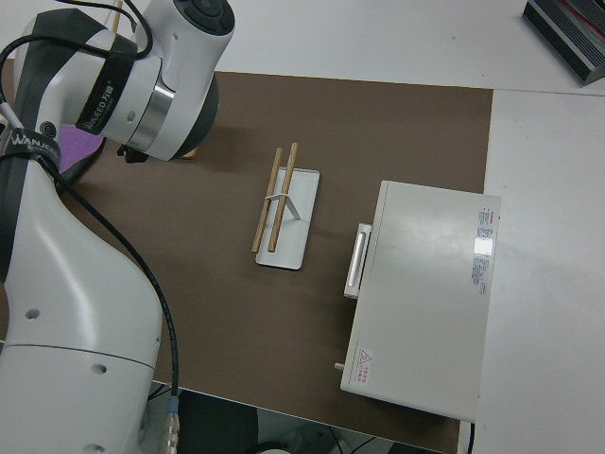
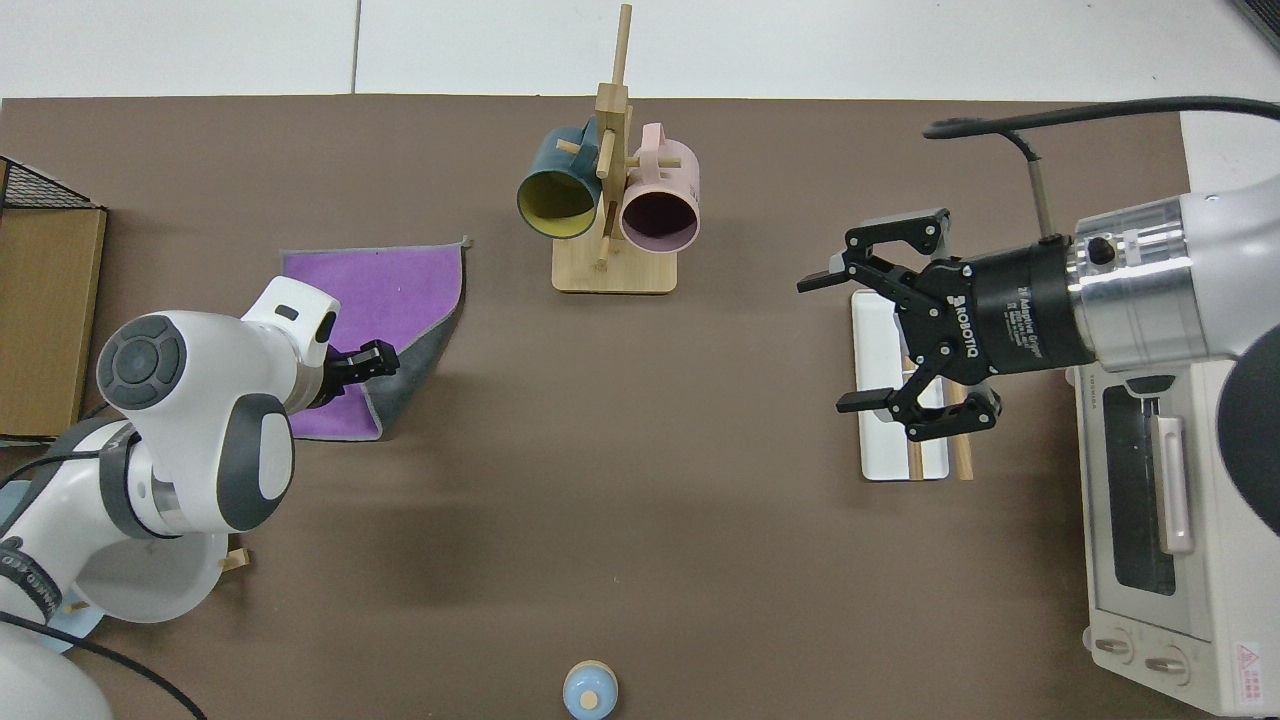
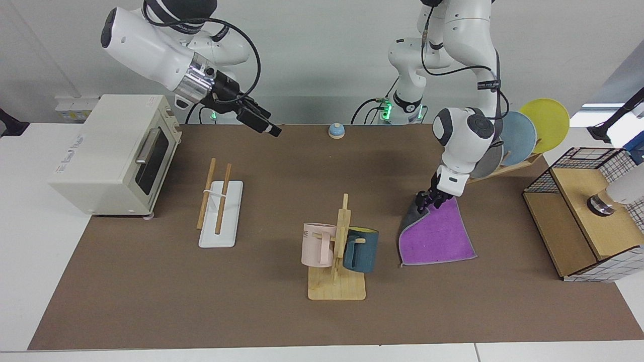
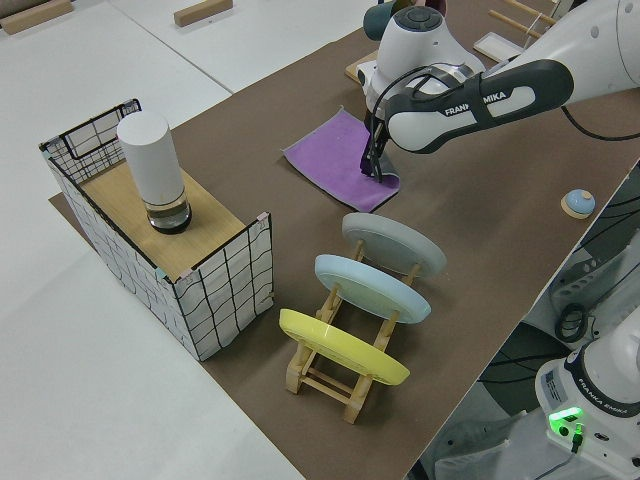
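Note:
A purple cloth (image 2: 360, 288) with a grey underside folded along one edge lies on the brown mat, also in the left view (image 3: 437, 238). My left gripper (image 2: 366, 366) is over the cloth's lower right part, by the grey fold; its fingers are too small and hidden to read. My right gripper (image 2: 828, 342) stands open above the white tray with wooden rods (image 2: 882, 450), nothing between its fingers.
A mug tree (image 2: 612, 276) holds a teal mug (image 2: 558, 180) and pink mug (image 2: 660, 180) at the back. The white oven (image 2: 1212, 600), wire-sided box (image 2: 42, 312), plate rack (image 4: 340, 350) and small blue object (image 2: 589, 688) surround clear middle space.

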